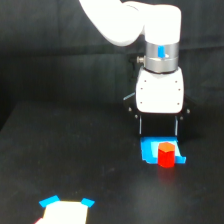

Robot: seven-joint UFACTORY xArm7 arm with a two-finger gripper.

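A small red block (166, 155) sits at the right, on a white patch edged with blue tape (148, 150). My gripper (159, 130) points down just above and behind this patch as seen in the view. Its two dark fingers (141, 127) are spread apart, and nothing shows between them. The block appears in front of and below the fingertips, apart from them. How high the fingertips are above the table is hard to tell.
Another white patch with blue tape corners (66, 212) lies at the lower left, cut off by the frame's bottom edge. A bit of something red (38, 221) shows beside it. The dark table between the patches is clear.
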